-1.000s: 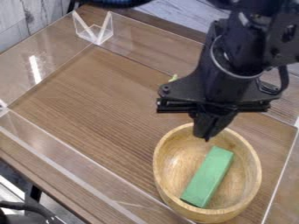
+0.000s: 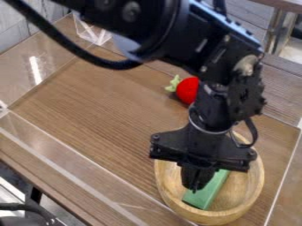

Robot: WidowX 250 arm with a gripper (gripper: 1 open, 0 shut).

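Note:
The black gripper is lowered over a round wooden bowl at the lower right, its fingers reaching down into it. A green block lies in the bowl, partly hidden by the gripper. Whether the fingers touch or hold the block cannot be told, nor how far apart they stand. A red tomato with green leaves sits behind the arm.
The wooden table is clear on the left and middle. A clear plastic object stands at the back left. The table's edge runs along the lower left.
The gripper has descended from above the bowl into it, over the green block, now covering part of it. The block shows no clear movement.

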